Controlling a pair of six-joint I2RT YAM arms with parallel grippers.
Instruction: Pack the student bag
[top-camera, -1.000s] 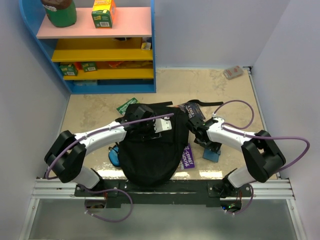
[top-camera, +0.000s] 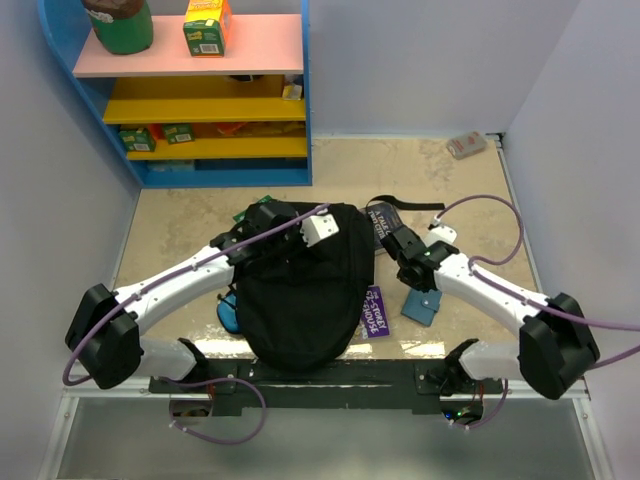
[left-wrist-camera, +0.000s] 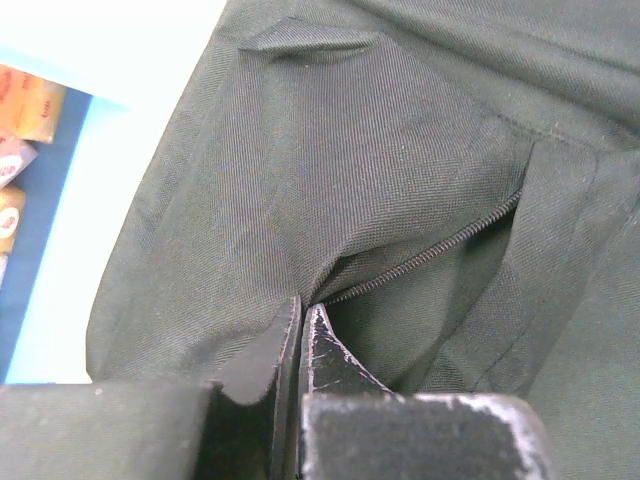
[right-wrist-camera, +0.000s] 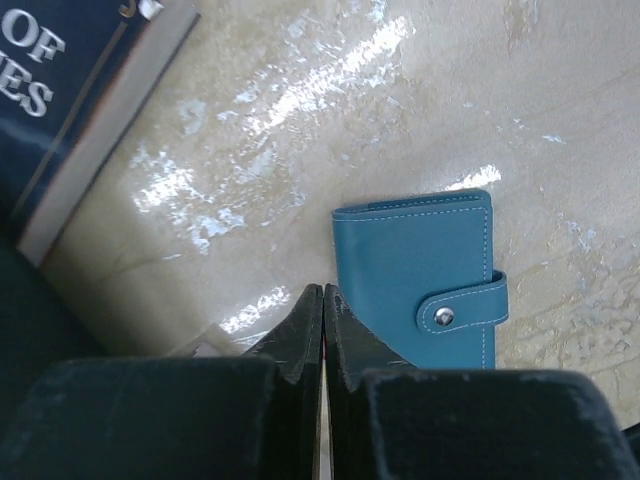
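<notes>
A black fabric bag (top-camera: 300, 320) lies spread on the table. My left gripper is shut at a fold by its zipper (left-wrist-camera: 430, 250); whether cloth is between the fingertips I cannot tell. My right gripper is shut, nothing visible between its fingers, above a teal snap wallet (right-wrist-camera: 410, 280). A dark book (right-wrist-camera: 60, 100) lies behind the right gripper, partly under the bag's side in the top view. A purple book (top-camera: 375, 312) lies beside the bag, a blue object (top-camera: 228, 312) at its left, and a green item (top-camera: 240, 216) peeks out behind it.
A blue shelf unit (top-camera: 160, 175) with boxes stands at the back left. A small grey object (top-camera: 466, 144) sits at the back right. The tabletop is otherwise clear at the right and back; pale walls bound both sides.
The left arm has moved, the bag's back edge lifting or shifting over more of the green item. The right arm has risen and shifted, uncovering more of the teal wallet.
</notes>
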